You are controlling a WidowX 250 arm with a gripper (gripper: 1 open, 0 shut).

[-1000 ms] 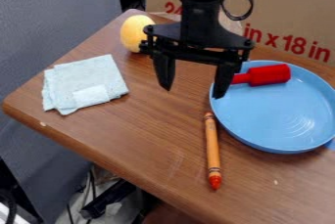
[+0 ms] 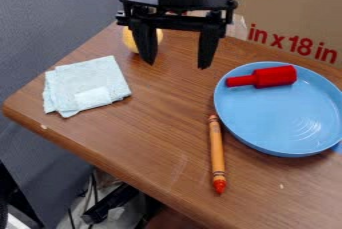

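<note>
The black gripper [image 2: 177,49] hangs over the back of the wooden table, its two fingers apart with nothing seen between them. A yellow object [image 2: 130,36] is partly hidden behind it. A folded pale cloth [image 2: 83,86] lies at left. A blue plate [image 2: 278,121] at right holds a red cylindrical object with a handle [image 2: 274,75]. An orange crayon-like stick [image 2: 217,153] lies left of the plate, toward the front.
The table [image 2: 147,143] is clear in the middle and front left. A cardboard box [image 2: 294,18] stands behind it. The table's left edge drops to the floor.
The gripper rose and moved toward the middle, and is now higher and farther back, in front of the yellow object.
</note>
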